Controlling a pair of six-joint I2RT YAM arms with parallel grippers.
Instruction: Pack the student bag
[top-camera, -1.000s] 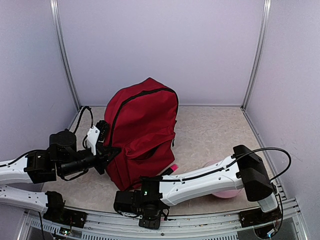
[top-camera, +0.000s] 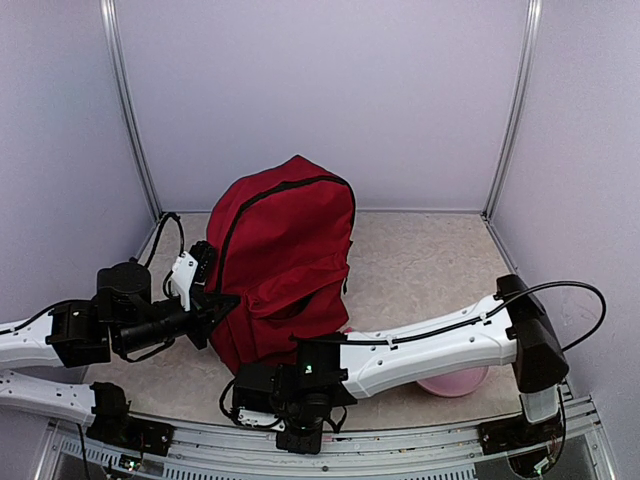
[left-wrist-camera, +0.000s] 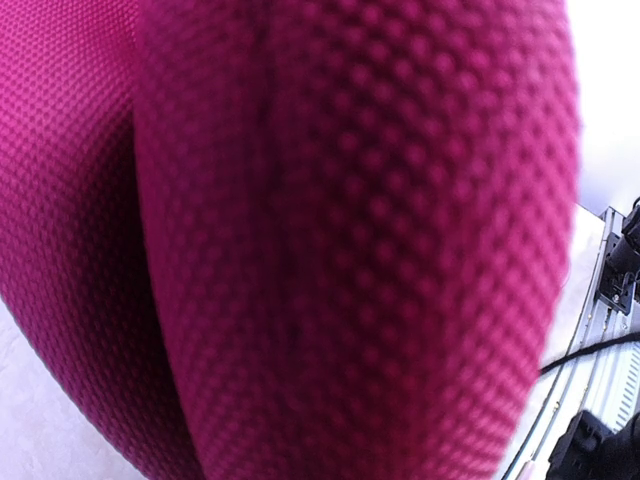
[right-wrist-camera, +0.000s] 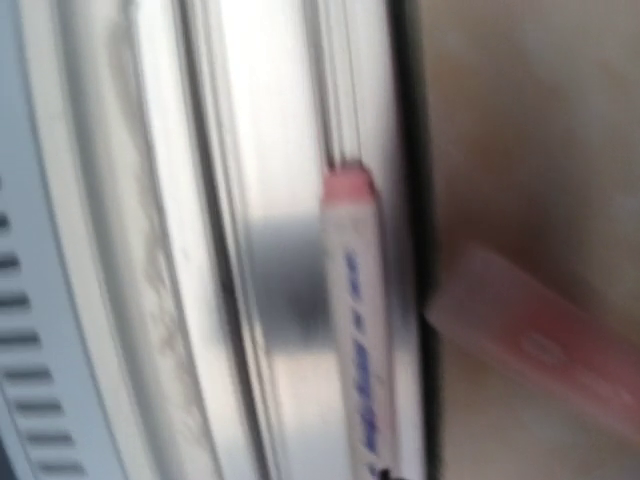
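Note:
A red student bag (top-camera: 285, 250) stands upright left of the table's centre, its front pocket seam showing. At its left side, my left gripper (top-camera: 226, 306) is shut against the fabric; whether cloth is pinched in it is hidden. Red mesh-like fabric (left-wrist-camera: 350, 240) fills most of the left wrist view. My right gripper (top-camera: 300, 440) points down over the front rail, and its fingers are hidden. In the right wrist view, a pale stick (right-wrist-camera: 355, 300) with a pink end and blue lettering lies along the rail. A blurred pink translucent piece (right-wrist-camera: 540, 340) lies beside it on the table.
A pink round dish (top-camera: 455, 382) is partly covered by my right forearm. The metal front rail (top-camera: 390, 440) bounds the table. Bare tabletop (top-camera: 420, 265) lies right of the bag, with grey walls around.
My right arm has shifted its elbow to the right and slightly up, and its forearm now covers most of the pink-ended item by the bag. The left arm and bag look unchanged.

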